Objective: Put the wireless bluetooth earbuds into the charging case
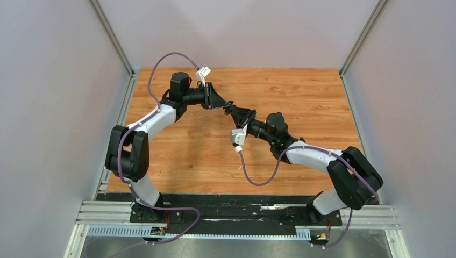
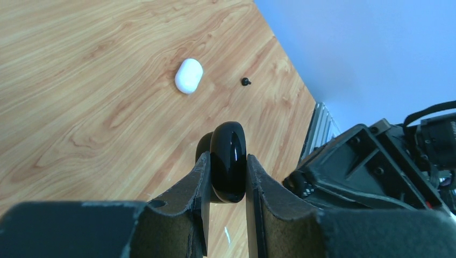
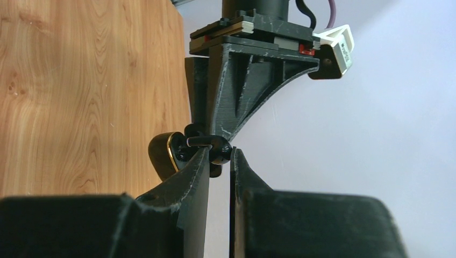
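Note:
In the top view the two grippers meet near the table's centre. My left gripper (image 1: 226, 104) is shut on the black charging case (image 2: 228, 158), which fills the space between its fingertips in the left wrist view. In the right wrist view the case (image 3: 162, 154) stands open below the other gripper, and my right gripper is shut on a black earbud (image 3: 214, 143), held right at the case. Whether the earbud sits inside a slot is unclear.
A white rounded object (image 2: 189, 76) and a small black piece (image 2: 245, 81) lie on the wooden table (image 1: 301, 91). Walls surround the table; the front of it is clear.

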